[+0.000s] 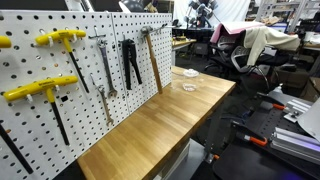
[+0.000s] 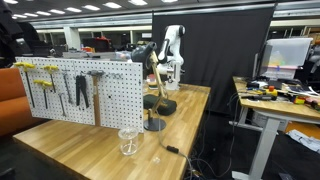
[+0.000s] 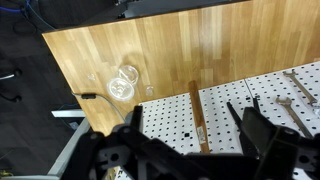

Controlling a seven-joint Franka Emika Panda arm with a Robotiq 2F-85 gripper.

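My gripper stands open in the wrist view, high above the table, with nothing between its fingers. Below it is the pegboard's hammer, whose wooden handle [image 3: 198, 112] hangs downward in exterior view 1. A clear round container [image 3: 120, 88] rests on the wooden table [image 3: 190, 50], left of the gripper in the wrist view. Exterior view 2 shows a clear container [image 2: 128, 143] in front of the white pegboard [image 2: 120, 90]. Exactly where the gripper is cannot be made out in the exterior views.
Yellow-handled tools [image 1: 40, 88], a wrench [image 1: 105, 68] and black-handled pliers [image 1: 131, 63] hang on the pegboard. A cable [image 2: 178, 150] lies near the table's edge. Much of the tabletop in front of the board is bare.
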